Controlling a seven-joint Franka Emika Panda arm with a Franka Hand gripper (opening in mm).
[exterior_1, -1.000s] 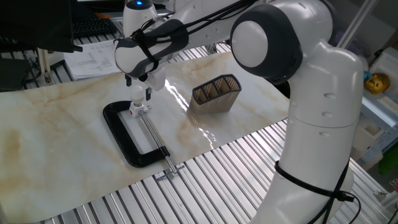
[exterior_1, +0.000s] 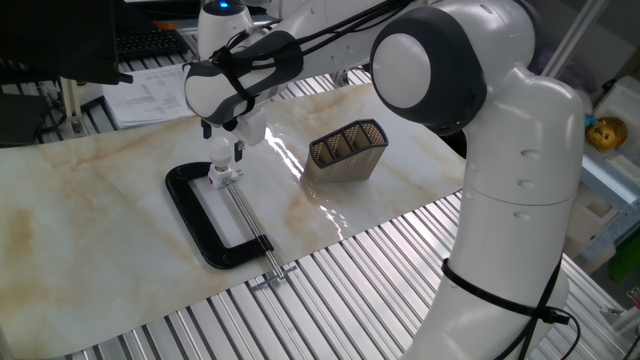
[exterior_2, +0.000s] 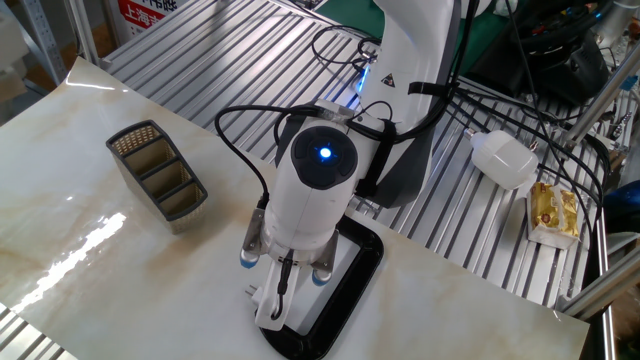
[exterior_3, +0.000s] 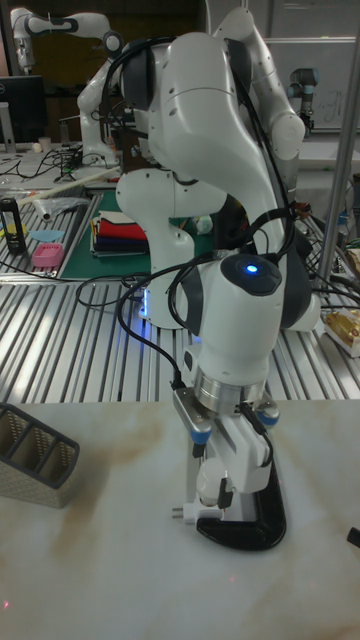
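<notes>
A black C-clamp (exterior_1: 200, 220) with a silver screw rod lies flat on the marbled sheet. My gripper (exterior_1: 223, 160) points down at the clamp's far end in exterior view 1. Close by its fingertips is a small white piece with two prongs, resembling a plug (exterior_3: 192, 513); it sits low, near the clamp's curved end. Contact between the fingertips and this white piece cannot be made out. In exterior view 2 the arm's wrist covers part of the clamp (exterior_2: 352, 285), and the gripper's white body hides the gap between its fingers.
A beige perforated holder (exterior_1: 348, 160) with open compartments stands upright, apart from the clamp. A slatted metal table (exterior_1: 330, 300) borders the sheet (exterior_1: 80, 230). A white bulb (exterior_2: 503, 160) and a gold-topped box (exterior_2: 553, 213) lie on the slats. The sheet's left part is clear in exterior view 1.
</notes>
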